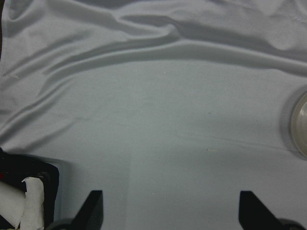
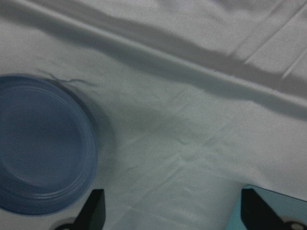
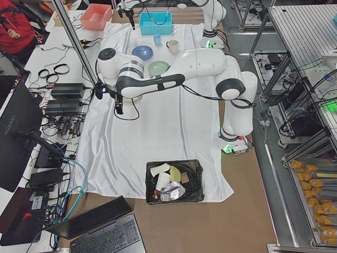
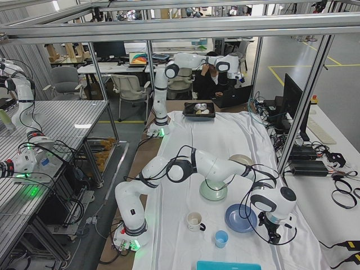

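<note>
My left gripper (image 3: 118,105) hangs over the white cloth at its left side. In the left wrist view its fingers (image 1: 93,208) stand wide apart, a black-lined bin (image 1: 48,191) at lower left and a pale plate (image 1: 300,124) at the right edge. My right gripper (image 4: 271,230) is beside the blue plate (image 2: 41,139), fingers (image 2: 98,208) apart and empty, with the edge of a turquoise bin (image 2: 278,198) at lower right. A green plate (image 4: 212,191), a white mug (image 4: 194,221) and a blue cup (image 4: 221,239) stand on the cloth.
The bin (image 3: 195,195) at the near end holds several pieces of litter. The middle of the cloth (image 3: 163,126) is clear. A laptop (image 3: 105,234), monitor and cables lie outside it; a metal post (image 3: 79,47) rises near my left gripper.
</note>
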